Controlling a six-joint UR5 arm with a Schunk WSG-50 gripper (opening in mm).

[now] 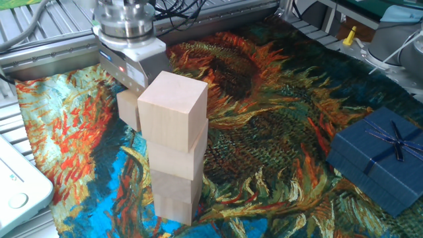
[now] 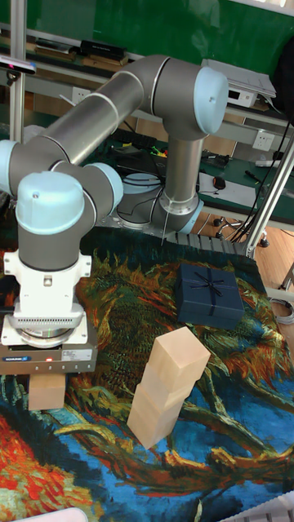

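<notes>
A stack of several pale wooden blocks (image 1: 173, 142) stands on the painted cloth, its upper blocks slightly out of line with those below. Behind it in exterior view 2, to the left, another wooden block (image 1: 128, 110) shows beneath my gripper (image 1: 131, 98). In exterior view 3 this block (image 2: 46, 392) is directly under the gripper (image 2: 47, 380), to the left of the stack (image 2: 163, 388). The block travels along with the gripper, so the fingers are shut on it. The fingers themselves are hidden, and the block's height above the cloth is hard to judge.
A dark blue gift box (image 1: 380, 158) with a ribbon bow sits on the cloth at the right. A white device (image 1: 20, 188) stands at the left edge. Open cloth (image 1: 264, 158) lies between the stack and the box.
</notes>
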